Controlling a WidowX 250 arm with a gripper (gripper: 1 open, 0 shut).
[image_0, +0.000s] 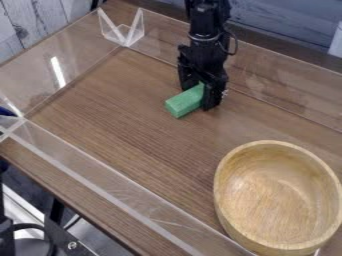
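My black gripper reaches down from the top centre of the camera view onto a green block lying on the wooden table. Its fingers are around the block's back right end; whether they are shut on it is too dark and small to tell.
A large light wooden bowl fills the lower right. Clear plastic edges run along the table's left side, and a small clear plastic piece stands at the back left. The middle and left of the table are otherwise bare.
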